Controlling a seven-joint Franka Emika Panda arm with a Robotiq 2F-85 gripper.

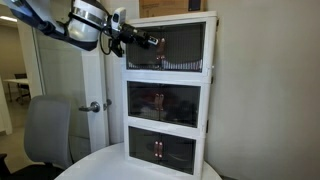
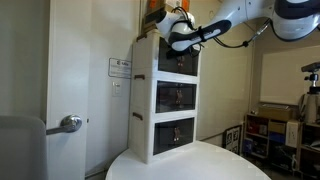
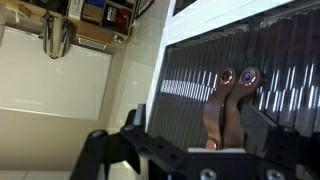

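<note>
A white cabinet (image 1: 168, 75) with three stacked sections of dark doors stands on the white table. In the wrist view, two brown leather pull straps (image 3: 214, 115) hang side by side from studs on the ribbed top doors (image 3: 185, 90). My gripper is open in front of those doors, its fingers (image 3: 138, 116) spread to either side of the straps. Exterior view 1 has the gripper (image 1: 152, 43) level with the top section, near its handles. From these views I cannot tell whether a finger touches a strap.
A cardboard box (image 1: 170, 7) sits on top of the cabinet. The round white table (image 2: 190, 164) is bare in front of it. A grey chair (image 1: 47, 130) and a door with a lever handle (image 1: 95, 107) are to the left.
</note>
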